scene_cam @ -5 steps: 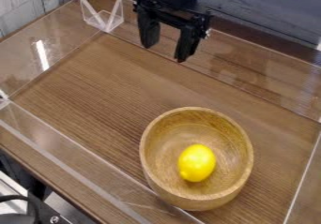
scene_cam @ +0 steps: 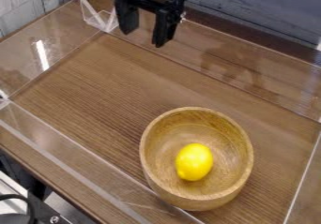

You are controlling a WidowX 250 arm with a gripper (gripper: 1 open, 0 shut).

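My black gripper point(scene_cam: 145, 27) hangs at the top middle, fingers pointing down and spread apart, with nothing seen between them. In the lower right a round tan bowl point(scene_cam: 163, 153) stands on the wooden surface, holding a yellow oval object point(scene_cam: 194, 161), well away from my gripper.
The wooden surface point(scene_cam: 100, 97) is bare through the middle and right, apart from the bowl. Translucent plastic pieces appear at the upper left, partly behind the arm, and a black cable lies at the lower left edge.
My gripper has moved left and upward in the view, toward the back. The bowl has not moved, but the yellow object has shifted slightly to the left in it.
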